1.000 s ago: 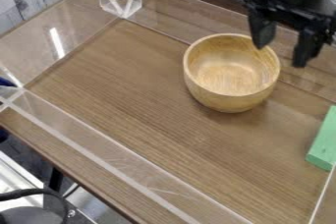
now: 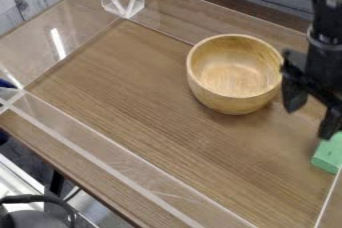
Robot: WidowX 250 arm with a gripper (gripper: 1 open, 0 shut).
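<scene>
My gripper point(image 2: 313, 102), dark and blurred, hangs at the right edge of the camera view, just right of a round wooden bowl point(image 2: 234, 60). The bowl looks empty. A green block point(image 2: 326, 154) lies at the right edge, below the gripper. The gap between the fingers appears open, though motion blur softens it.
The wooden table point(image 2: 120, 112) has a wide clear area to the left and front. A clear plastic object point(image 2: 122, 0) stands near the far left edge. The table's left edge drops off to a mostly light grey area with black cables.
My gripper has moved right and down, from above the back of the bowl toward the green block. The bowl and block look unmoved.
</scene>
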